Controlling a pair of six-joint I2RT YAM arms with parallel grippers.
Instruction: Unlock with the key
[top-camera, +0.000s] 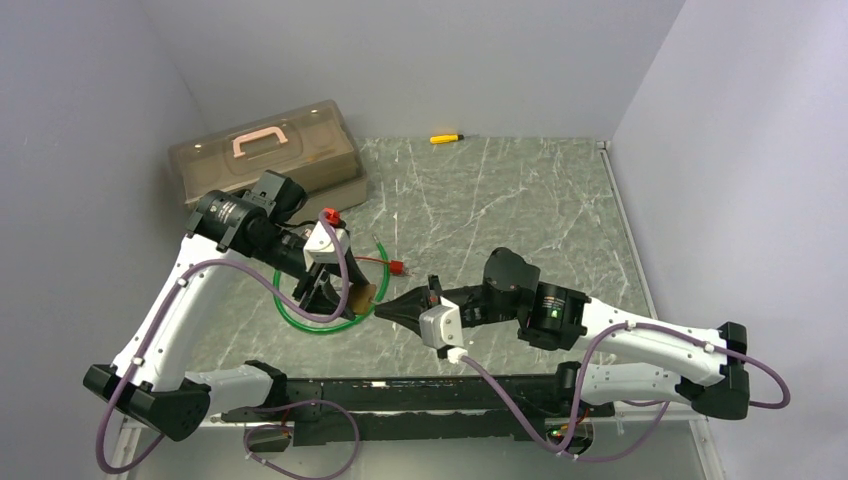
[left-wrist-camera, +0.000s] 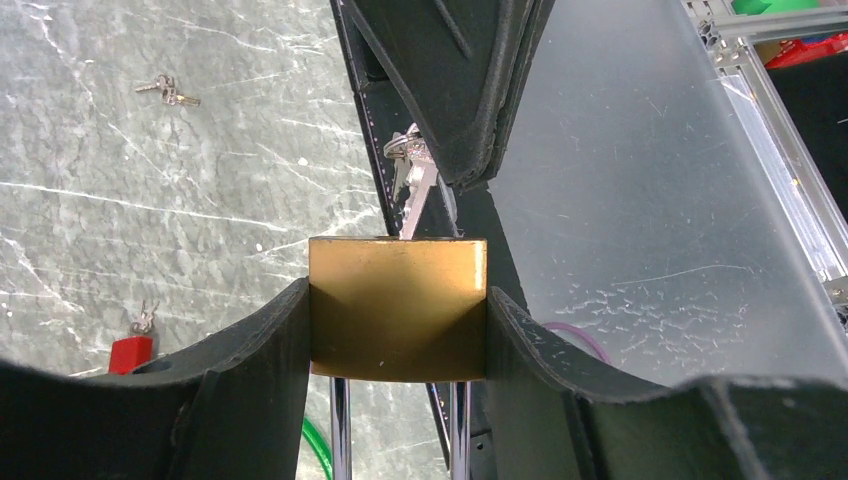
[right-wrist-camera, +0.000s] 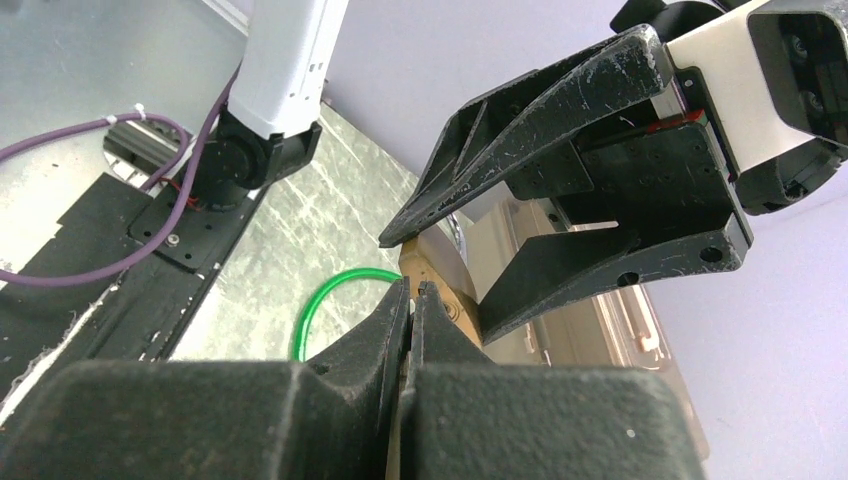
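Note:
My left gripper is shut on a brass padlock, whose shackle hangs downward in the left wrist view. A silver key stands at the padlock's face with other keys on its ring. The tips of my right gripper are shut beside the key ring; whether they pinch the key I cannot tell. In the right wrist view they point at the padlock and largely hide the key. From above, both grippers meet near the table's front.
A red padlock, a green hose and loose keys lie on the marble table. A toolbox is at back left, a yellow screwdriver at the back. The right half is clear.

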